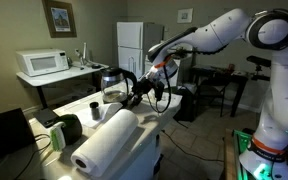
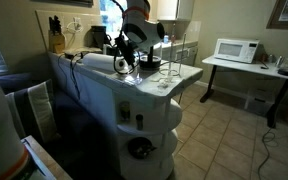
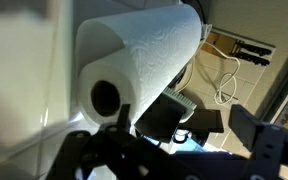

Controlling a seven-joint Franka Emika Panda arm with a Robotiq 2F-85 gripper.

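My gripper (image 1: 146,100) hangs over the far end of the counter in exterior view 1, pointing downward. Its fingers stand apart with nothing between them; the dark fingers (image 3: 252,135) show at the bottom of the wrist view. A white paper towel roll (image 1: 106,143) lies on its side along the counter. The wrist view looks onto that roll (image 3: 144,65) end-on, its dark core hole facing the camera, just above the left finger and apart from it. In exterior view 2 the roll (image 2: 100,62) is partly hidden behind the arm.
A glass kettle or coffee pot (image 1: 114,86) stands near the gripper. A dark cup (image 1: 94,111) and a green-and-black object (image 1: 64,131) sit farther along the counter (image 2: 164,88). A microwave (image 1: 43,62) rests on a separate table. Open floor lies beside the counter.
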